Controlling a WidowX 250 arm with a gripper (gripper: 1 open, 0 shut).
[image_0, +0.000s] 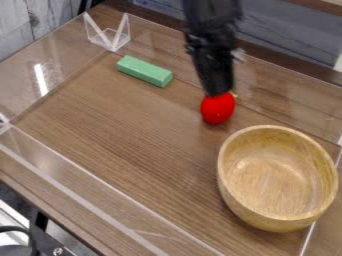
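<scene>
My dark gripper (214, 70) hangs over the back middle of the table (120, 150), above and a little behind a red tomato-like object (218, 109). It is blurred, and nothing shows held in it; it looks shut. A green block (144, 71) lies to its left. A tan bowl (274, 185) is at the front right. A small light green item behind the red object is mostly hidden.
A clear plastic stand (110, 30) is at the back left. The left and front middle of the table are clear. A dark cable (16, 240) shows at the bottom left corner.
</scene>
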